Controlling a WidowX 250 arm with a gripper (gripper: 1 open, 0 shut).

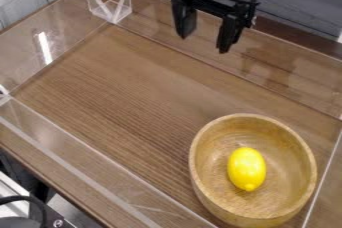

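Observation:
My black gripper (207,30) hangs over the back of the wooden tray, upper centre, its two fingers apart with nothing between them. At the lower right, a round tan bowl (214,147) holds a yellow oval object (247,169), which looks like a lemon.
The wooden tray floor (120,102) is bare across the middle and left. A clear plastic piece (110,4) stands at the back left corner. Tray walls border the sides, and a black cable (30,202) lies at the bottom left.

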